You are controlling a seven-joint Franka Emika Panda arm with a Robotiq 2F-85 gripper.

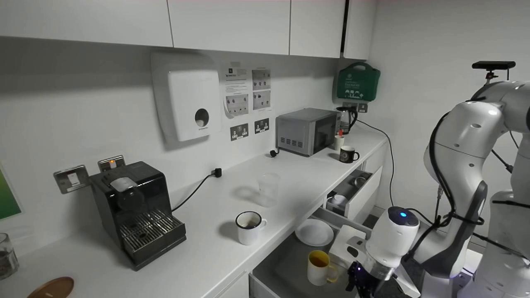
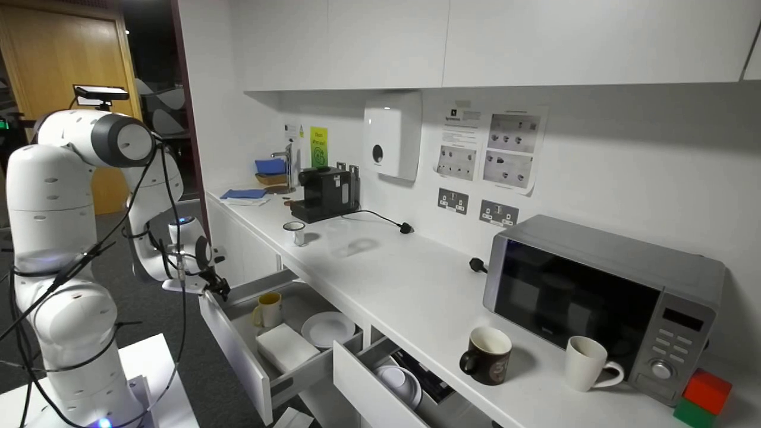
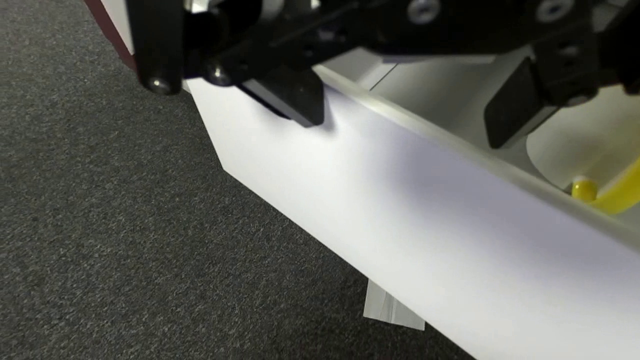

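Observation:
My gripper is open at the front panel [image 3: 384, 198] of the pulled-out drawer. In the wrist view one finger [image 3: 300, 99] is on the outer side of the panel and the other finger [image 3: 516, 108] is on the inner side, with the top edge running between them. Whether either finger touches the panel, I cannot tell. Inside the drawer stands a white mug with a yellow inside and handle [image 1: 316, 268]. A white plate [image 1: 314, 232] and a white box [image 2: 286, 348] share the drawer with it.
Beside it a second drawer [image 2: 371, 389] is open and holds dishes. On the counter stand a white enamel mug [image 1: 248, 228], a clear cup [image 1: 268, 190], a black coffee machine [image 1: 139, 208], a microwave [image 1: 308, 131] and a black mug [image 2: 486, 356]. Carpet [image 3: 150, 252] lies below the panel.

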